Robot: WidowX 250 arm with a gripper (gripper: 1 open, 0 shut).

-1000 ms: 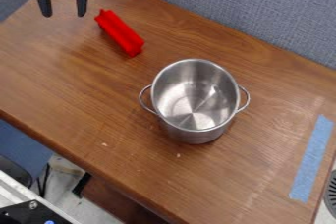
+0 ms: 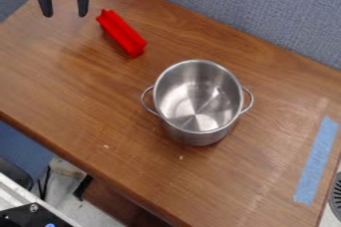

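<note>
My gripper [image 2: 64,10] is at the top left of the camera view, open, its two dark fingers pointing down with nothing between them. To its right a red elongated object [image 2: 122,33] lies on the wooden table, slanted and apart from the fingers. An empty steel pot [image 2: 196,102] with two wire handles stands right of the table's middle.
A strip of blue tape [image 2: 314,161] runs along the table's right side. The table [image 2: 107,102] is bare on the left and at the front. A blue-grey surface borders it at the back right, and cables hang beyond the lower-left edge.
</note>
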